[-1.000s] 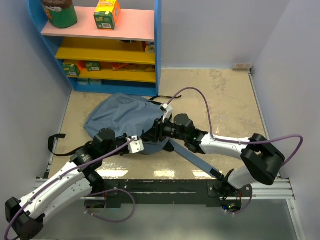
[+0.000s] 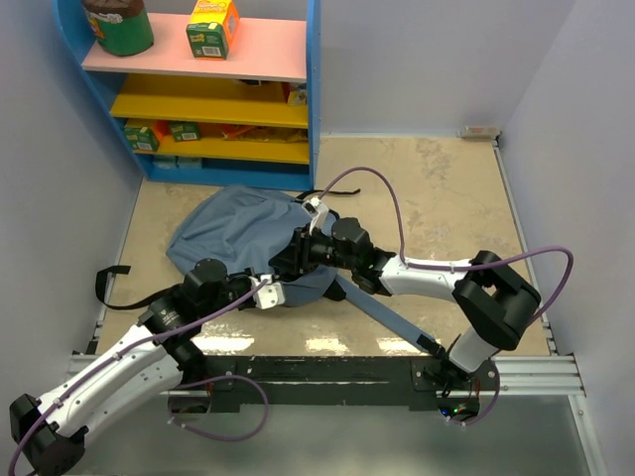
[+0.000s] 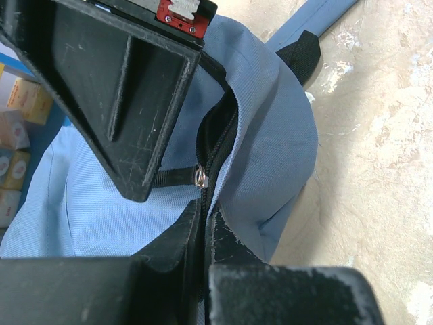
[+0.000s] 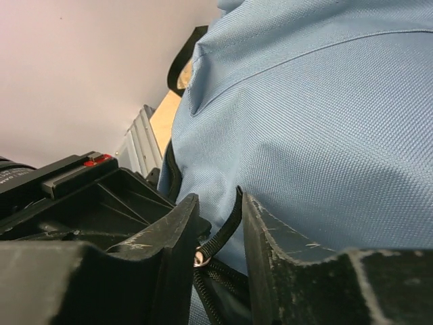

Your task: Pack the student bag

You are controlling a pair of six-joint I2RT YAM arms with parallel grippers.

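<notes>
A blue fabric bag lies on the floor panel, its black zipper along the edge. My left gripper is shut on the bag's edge, just behind the zipper's metal slider. From that slider a black pull tab stands up between the fingers of my right gripper. Those fingers stand part open, with a gap beside the tab; whether either touches it I cannot tell. In the top view the two grippers almost meet over the bag's near edge. The inside of the bag is hidden.
A blue shelf unit with pink and yellow boards stands behind the bag, holding several boxes. Bag straps trail left and right. Bare floor lies to the right.
My right gripper has shifted a little to the left, closer to the left one, and its arm has followed. Left arm and bag look unchanged.
</notes>
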